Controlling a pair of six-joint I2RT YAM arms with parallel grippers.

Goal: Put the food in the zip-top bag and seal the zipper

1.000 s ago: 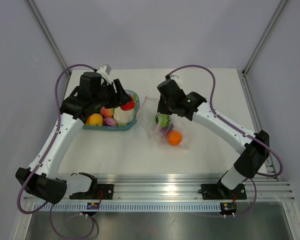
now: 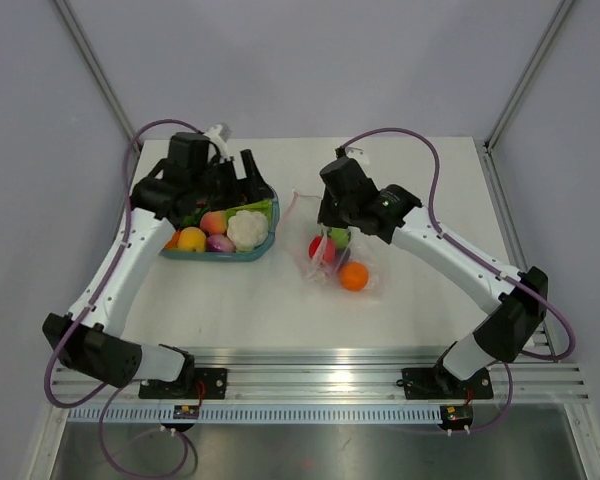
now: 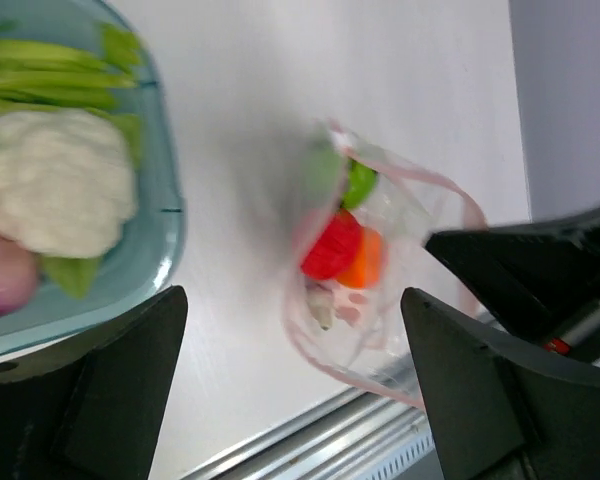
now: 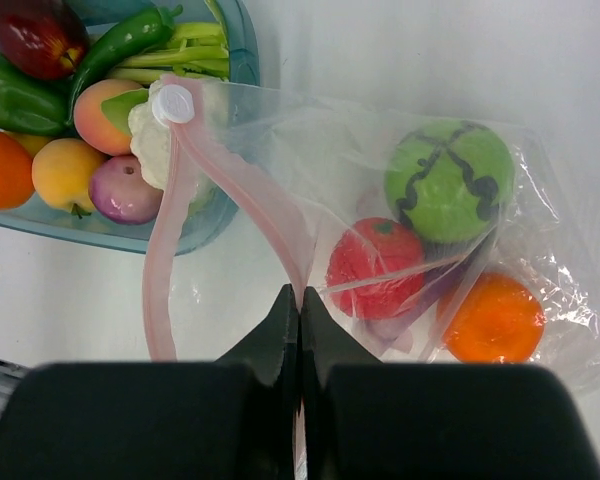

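Observation:
A clear zip top bag with pink zipper lies on the table, holding a red tomato, a green round fruit and an orange. My right gripper is shut on the bag's pink zipper edge at the bag's mouth. My left gripper stands open over the blue basket, to the left of the bag, with nothing seen between its fingers.
The basket holds several vegetables and fruits, including a cauliflower, an onion, peppers and celery. The table is clear in front of the basket and to the right of the bag.
The red tomato, earlier in my left gripper, now lies in the bag. The left gripper has moved slightly right over the basket and is open. The right arm has shifted slightly right.

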